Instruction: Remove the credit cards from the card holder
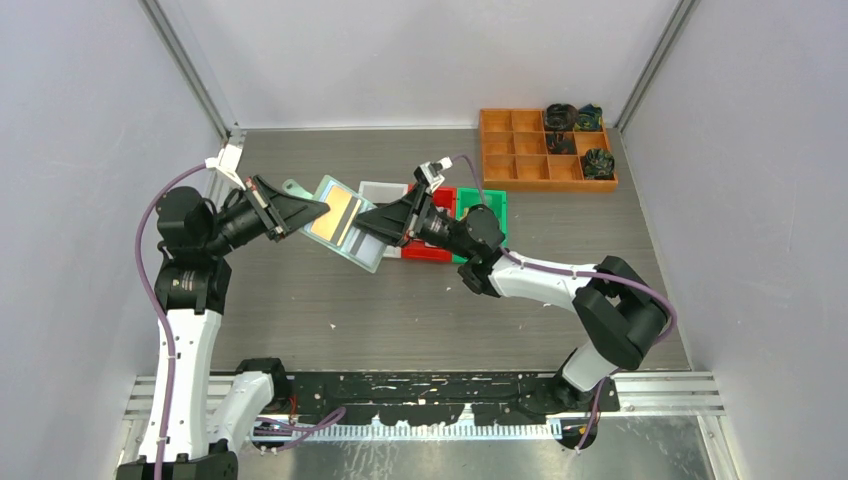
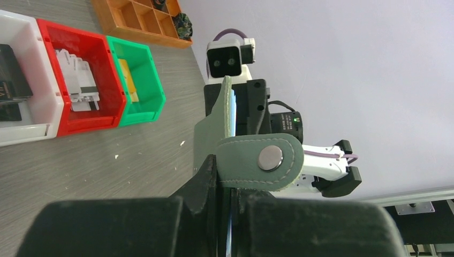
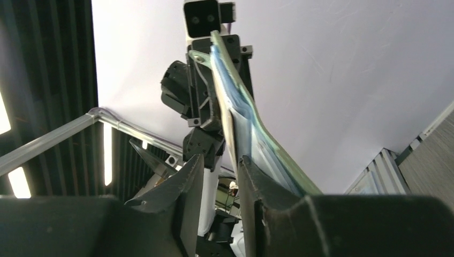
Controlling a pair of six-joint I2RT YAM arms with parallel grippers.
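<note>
A grey-green card holder with a yellow card showing is held in the air between the arms. My left gripper is shut on its left part; in the left wrist view the stitched flap with a snap button sticks out beside the fingers. At the holder's right part is my right gripper. The right wrist view shows its fingers apart, with the thin card edge and the holder's edge running down close to one fingertip. Contact there cannot be made out.
Below and behind stand a white bin with dark items, a red bin with white cards and a green bin with something yellow. An orange compartment tray sits at the back right. The front table is clear.
</note>
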